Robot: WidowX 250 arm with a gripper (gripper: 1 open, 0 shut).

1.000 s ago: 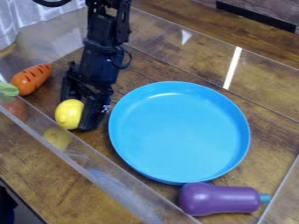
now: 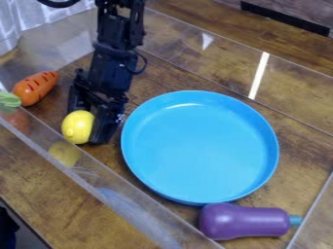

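My black gripper [image 2: 93, 113] is down low at the left of the blue plate [image 2: 198, 146], around a yellow rounded object [image 2: 77, 127] that sits near the clear front wall. The fingers are open; how they touch the yellow object is hard to tell, as the dark parts blend together.
An orange carrot [image 2: 35, 86] lies at the far left. A purple eggplant toy [image 2: 240, 222] lies at the front right, below the plate. Clear walls edge the wooden surface [image 2: 208, 58], which is bare behind the plate.
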